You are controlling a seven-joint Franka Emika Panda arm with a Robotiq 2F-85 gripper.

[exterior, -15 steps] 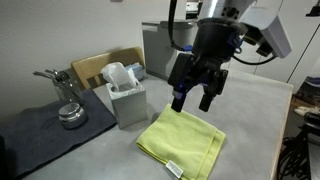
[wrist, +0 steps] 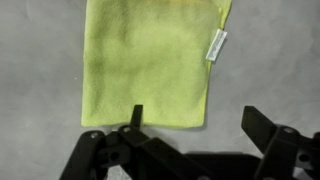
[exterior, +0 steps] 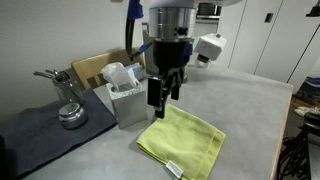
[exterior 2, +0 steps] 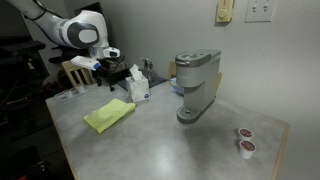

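A yellow-green cloth (exterior: 183, 146) lies folded flat on the grey table, with a small white tag on one edge. In the wrist view the cloth (wrist: 148, 70) fills the upper left and middle, its near edge close to one of my fingertips (wrist: 137, 116). My gripper (exterior: 165, 98) hangs above the table over the cloth's far side, fingers pointing down. Its fingers stand wide open in the wrist view, with nothing between them. In exterior view 2 the cloth (exterior 2: 109, 115) lies below the gripper.
A white box with tissue (exterior: 127, 101) stands just beside the cloth. A dark mat (exterior: 60, 128) with a metal canister (exterior: 72, 115) lies to the left. A grey coffee machine (exterior 2: 197, 85) and two pods (exterior 2: 246, 148) stand farther off. The table's middle is bare.
In exterior view 1 my gripper has moved left, toward the white box, and slightly away from the camera. The cloth has not moved, and the fingers have stayed open.
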